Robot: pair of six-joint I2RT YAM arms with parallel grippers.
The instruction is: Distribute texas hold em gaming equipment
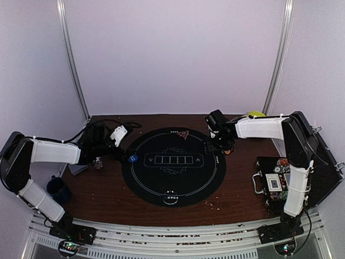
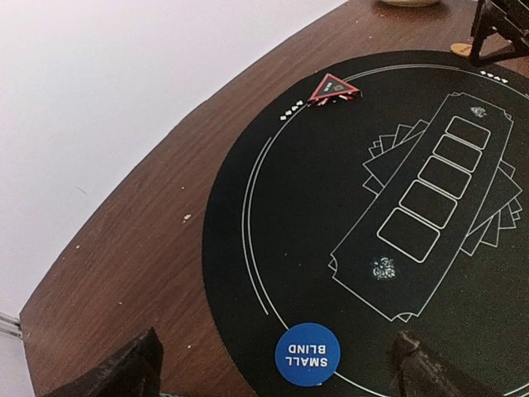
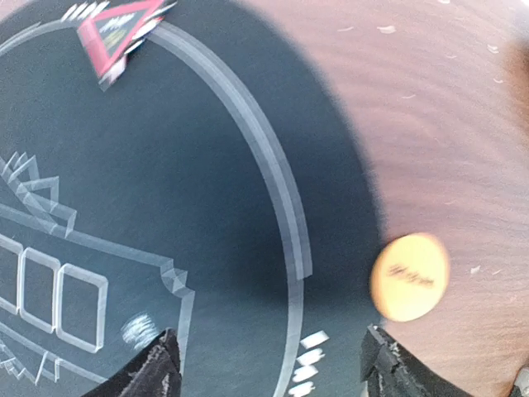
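A yellow-orange disc [image 3: 409, 277] lies on the mat's right edge, partly over the wood, its lettering blurred. The right gripper is over the mat with its fingers [image 3: 157, 364] apart, nothing between them; the disc is beyond the right fingertip. On the left side of the round black mat [image 1: 173, 190] sits a blue SMALL BLIND disc [image 2: 307, 354]. The left gripper stands open near that disc, holding nothing. A red-edged triangular piece [image 2: 333, 89] rests at the mat's far edge.
At the right, an open black case [image 1: 275, 183] holds cards and chips. A dark blue mug [image 1: 58, 190] stands front left, a yellow-green bowl [image 1: 256, 114] back right. A black-and-white piece [image 1: 170, 198] lies at the mat's near edge. The mat's middle is clear.
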